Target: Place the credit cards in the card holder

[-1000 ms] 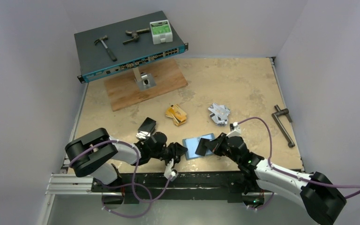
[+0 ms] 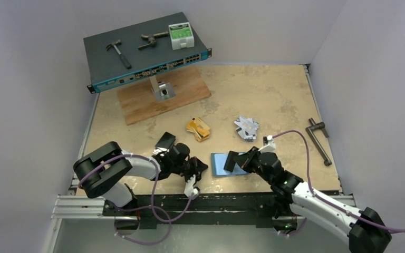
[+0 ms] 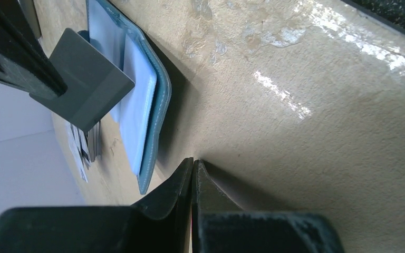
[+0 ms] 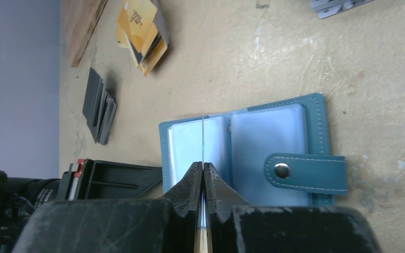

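Note:
The blue card holder (image 4: 266, 132) lies spread on the table, its snap strap (image 4: 311, 173) on the right half. My right gripper is shut on a dark card (image 3: 92, 79), which stands edge-on above the holder's left half and looks clear of the pockets in the left wrist view. My left gripper is shut with nothing between its fingers; the holder's edge lies just outside them, to their upper left. Loose cards lie in piles: dark cards (image 2: 165, 140), yellow cards (image 2: 198, 128) and silver cards (image 2: 247, 128).
A dark rack unit (image 2: 137, 45) on a wooden board (image 2: 163, 95) fills the back left, bearing hammers and a green-and-white box (image 2: 181, 36). A metal tool (image 2: 319, 139) lies at the right edge. Bare table stretches across the back right.
My left gripper closed at the blue card holder's left edge without getting hold of it. The holder's edge is now outside my left gripper's fingers. My right gripper has shifted slightly right with the card, which now stands straight instead of bent.

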